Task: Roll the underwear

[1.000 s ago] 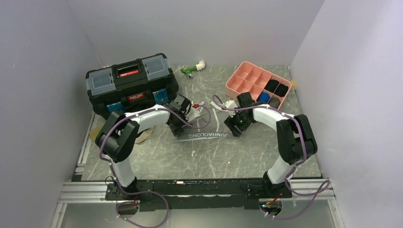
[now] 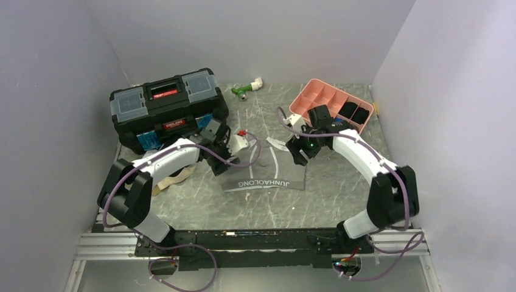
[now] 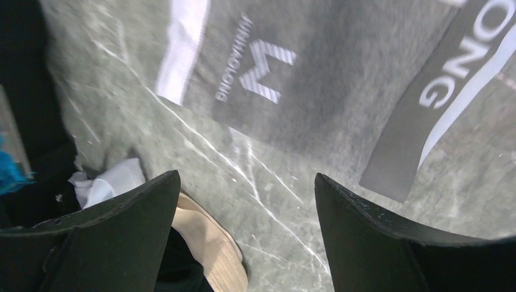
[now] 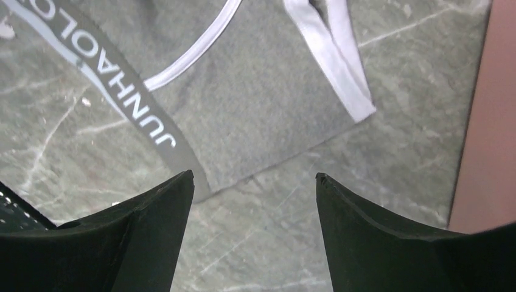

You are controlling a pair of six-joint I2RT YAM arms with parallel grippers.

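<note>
Grey underwear (image 2: pixel 261 167) lies spread flat on the table, its lettered waistband (image 2: pixel 263 184) toward the front edge. In the left wrist view its cloth (image 3: pixel 328 79) and one waistband end are beyond the fingertips. My left gripper stands open with nothing between its fingers, over the bare table beside the garment's left side. The right gripper is also open and empty, at the garment's right side; the cloth (image 4: pixel 243 115) and a white-trimmed leg corner show beyond its fingers. From above, both arms cover parts of the garment's sides.
A pink divided box (image 2: pixel 322 94) holding rolled dark items stands at the back right. A black toolbox (image 2: pixel 167 106) fills the back left. Beside it lies beige and dark cloth (image 3: pixel 210 249). The table in front of the waistband is clear.
The waistband has moved toward the front edge since a second ago.
</note>
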